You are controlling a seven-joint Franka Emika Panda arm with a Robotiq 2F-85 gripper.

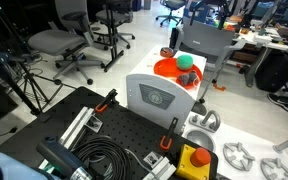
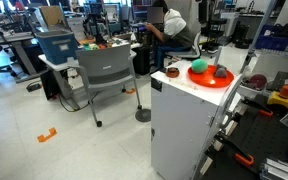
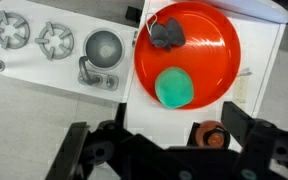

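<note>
A red plate lies on the white top surface. On it are a round green object and a small dark grey object with a thin loop. Off the plate stands a round brown object with a dark rim, close to my right finger. My gripper is open above them, its black fingers wide apart with nothing held between them. In exterior view 2 the green object and the grey object rest on the plate, with the brown object beside it.
Beside the plate, the wrist view shows a small sink with a faucet and stove burners. A yellow box with a red button stands on the dark table, near coiled black cable. A grey chair stands behind.
</note>
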